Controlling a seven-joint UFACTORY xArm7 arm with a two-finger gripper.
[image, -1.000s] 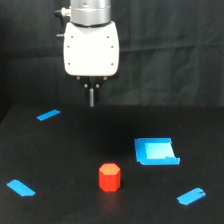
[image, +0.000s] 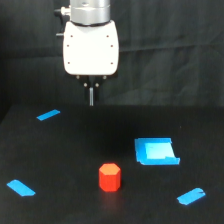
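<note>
A white robot arm hangs from the top left, with my gripper (image: 91, 94) pointing down from its body above the back of the black table; whether its thin fingers are open or shut is unclear at this size. A red hexagonal block (image: 110, 176) stands on the table in front, below and to the right of the gripper, apart from it. A light blue square (image: 156, 151) with a darker blue edge lies to the right of centre.
Short blue strips lie at the back left (image: 48, 114), front left (image: 20, 187) and front right (image: 191, 195). The rest of the black table (image: 70, 150) is clear, with a dark curtain behind it.
</note>
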